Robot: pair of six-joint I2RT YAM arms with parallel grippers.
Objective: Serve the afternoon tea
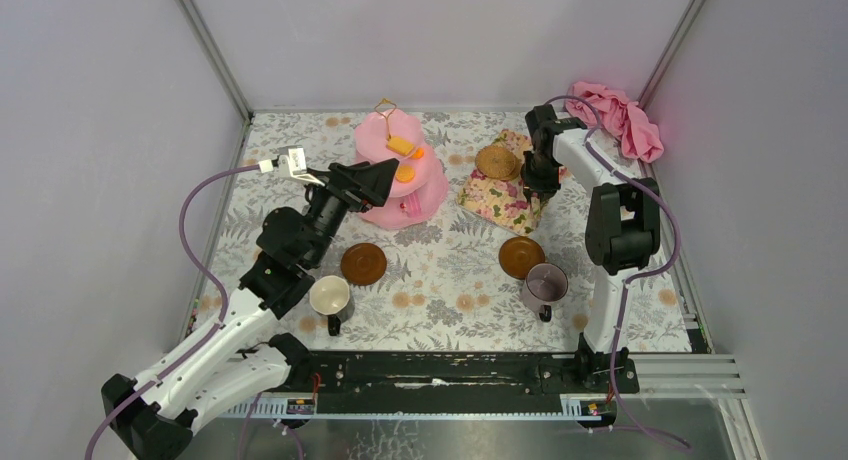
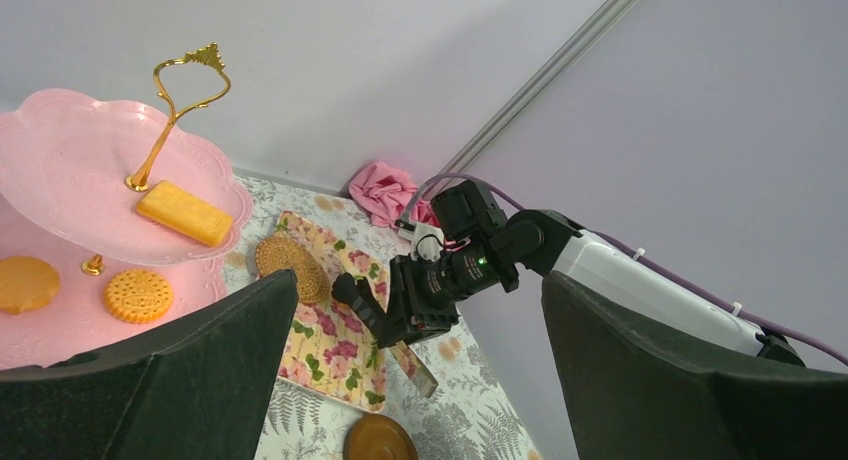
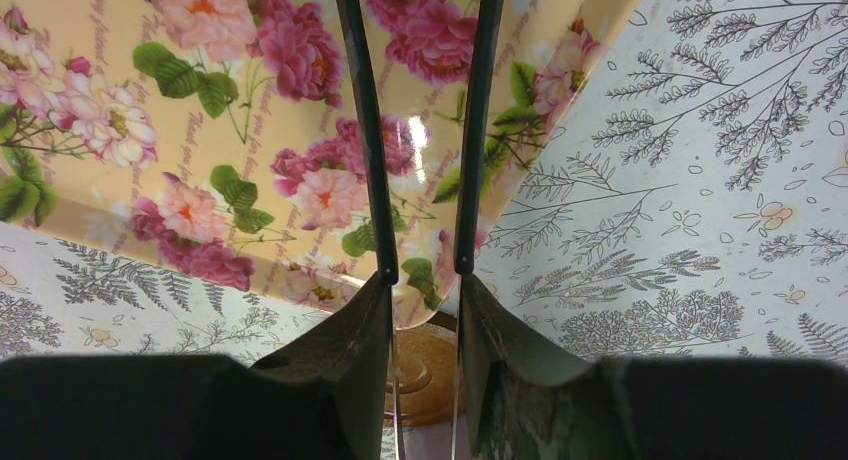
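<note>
My right gripper is shut on tongs (image 3: 374, 160) with long black arms and metal ends, held over a floral tray (image 1: 491, 203). A round tan woven piece (image 1: 497, 161) lies on the tray. My left gripper (image 1: 378, 183) stands open beside a two-tier pink stand (image 1: 432, 195) with a gold handle, holding a yellow bar (image 2: 184, 213) and orange round pieces (image 2: 137, 294). A brown saucer (image 1: 363, 264) with a white mug (image 1: 330, 295) nearby is at left; another saucer (image 1: 521, 256) and a mug (image 1: 545, 288) are below the tray.
A pink cloth (image 1: 630, 125) lies at the back right corner. The front middle of the flowered tabletop (image 1: 435, 310) is clear. Walls close in the back and sides.
</note>
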